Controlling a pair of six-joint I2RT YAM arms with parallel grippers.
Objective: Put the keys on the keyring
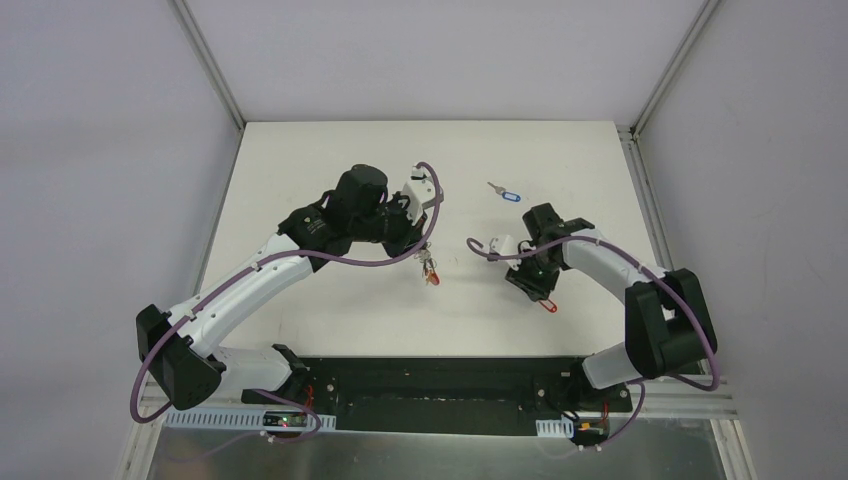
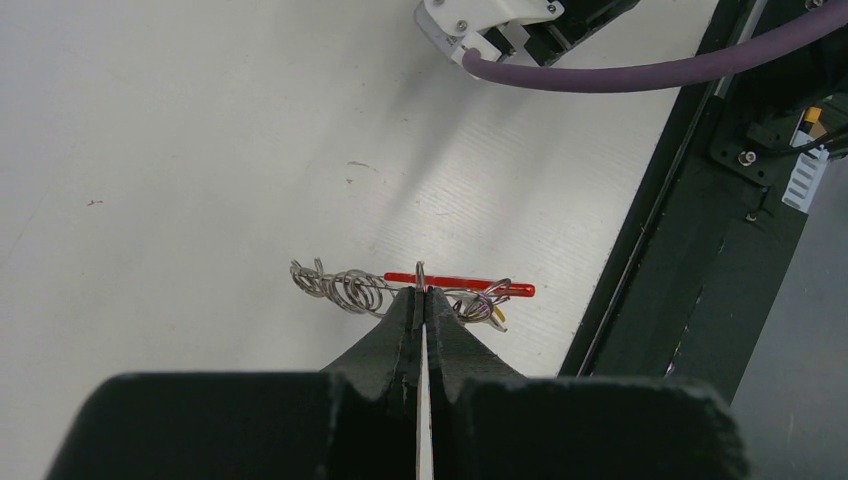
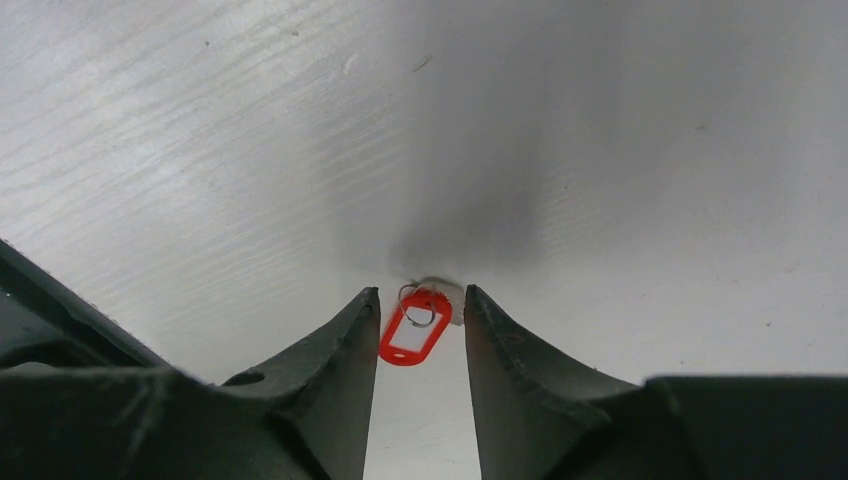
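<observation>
My left gripper is shut on the keyring (image 2: 355,290), a bundle of wire coils with a red bar (image 2: 510,289) through or behind it, held above the table near the middle in the top view. Below my open right gripper, a red-tagged key (image 3: 405,343) lies flat on the table; its ring shows between and just beyond the fingertips, with the key mostly hidden behind the right finger. A key with a blue tag (image 1: 510,197) lies toward the back right.
The white table (image 1: 300,160) is clear at the back left. Its dark front edge (image 2: 630,240) runs in front of both grippers. Walls border the sides and back.
</observation>
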